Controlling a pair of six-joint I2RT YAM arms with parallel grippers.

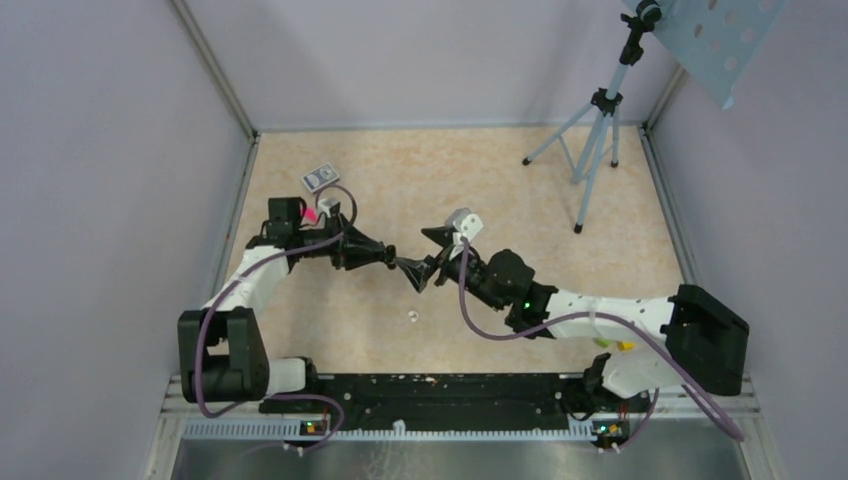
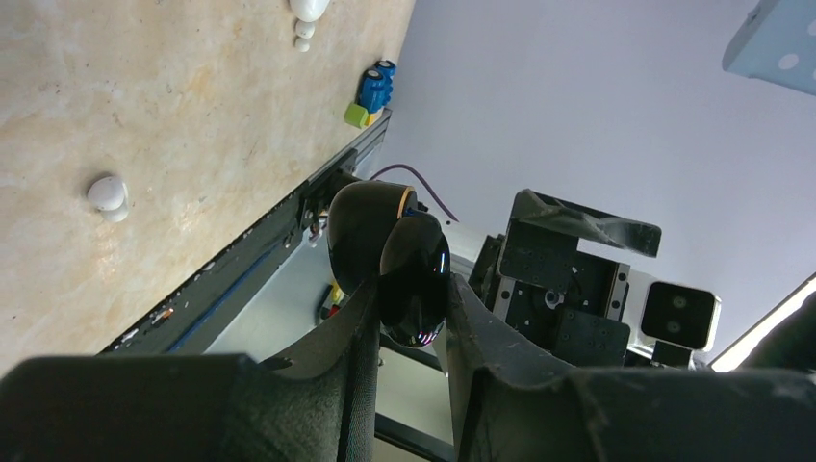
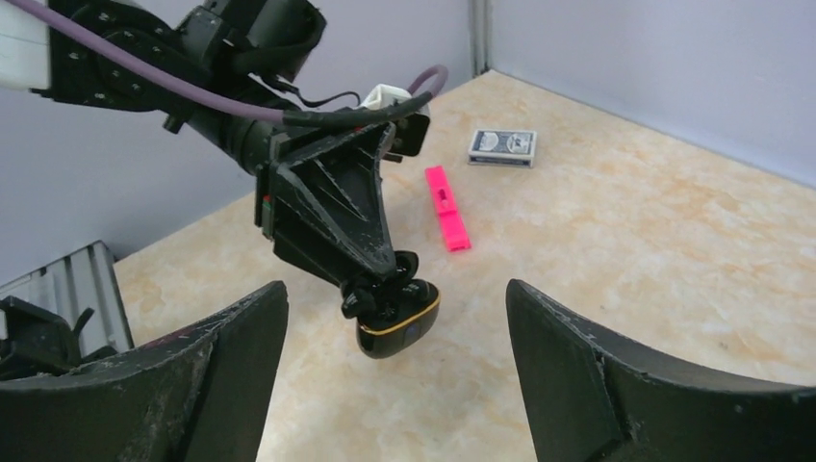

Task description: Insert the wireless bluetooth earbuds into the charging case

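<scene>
The black charging case [image 3: 399, 320] with its thin orange line is held above the table in my left gripper [image 1: 381, 256], which is shut on it. In the left wrist view the glossy part of the case [image 2: 416, 289] shows tilted away from its matte shell, so the lid looks open. To the right, and apart from the case, my right gripper [image 1: 423, 256] has its fingers [image 3: 252, 322] wide apart with nothing between them. A small white earbud [image 2: 109, 196] lies on the table towards the front. Another white piece [image 2: 308, 8] sits farther right, cut by the frame's edge.
A pink strip [image 3: 446, 207] and a small box with a printed face [image 3: 502, 147] lie at the back left. Blue [image 2: 373, 91] and green blocks are at the right edge. A tripod [image 1: 600, 120] stands at the back right. The back middle of the table is clear.
</scene>
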